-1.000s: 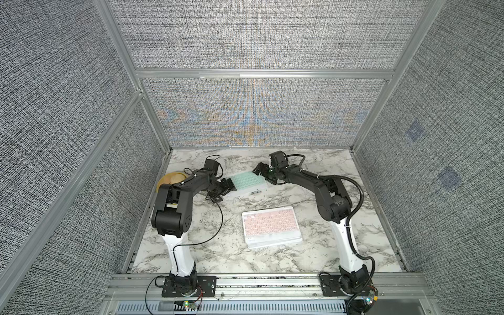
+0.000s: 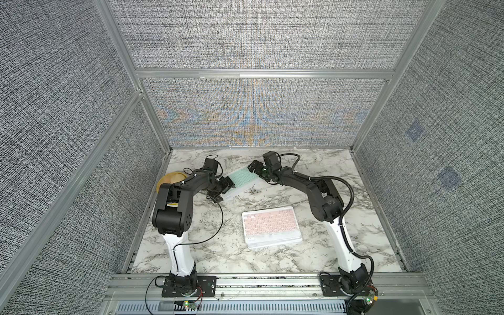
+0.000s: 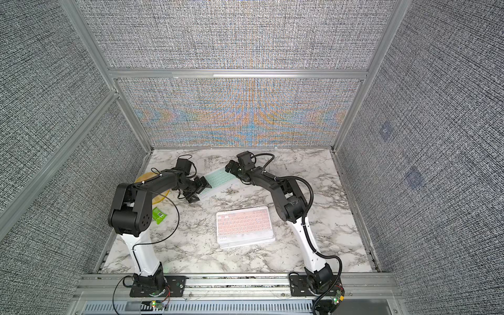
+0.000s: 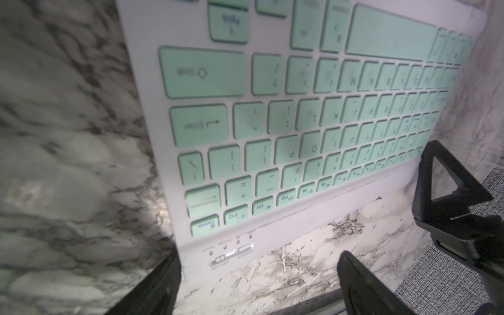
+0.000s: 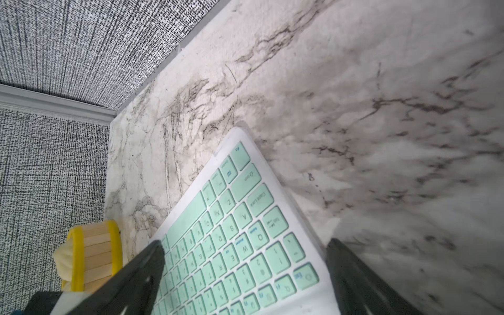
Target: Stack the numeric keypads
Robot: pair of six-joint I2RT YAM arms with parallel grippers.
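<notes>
A white keyboard with mint-green keys (image 2: 244, 178) lies at the back of the table, its right end angled toward the rear wall. At its left end my left gripper stands open, the keyboard's corner between its spread fingers. My right gripper is at the other end, also open, with the end of the keyboard reaching between its fingers. One finger (image 4: 446, 183) of the right gripper shows beside the far end in the left wrist view. Nearer the front, a pink-keyed white keyboard (image 2: 270, 222) rests flat; more white shows below its front edge.
A round yellow-rimmed container (image 5: 94, 257) stands at the left, partly behind the left arm. A green packet (image 3: 158, 215) lies near that arm in the top right view. Bare marble table (image 2: 336, 173) extends to the right and around the pink keyboard.
My right gripper has shifted left and slightly back. The green keyboard's right end has swung toward the rear, so it sits more slanted. The left arm has barely moved.
</notes>
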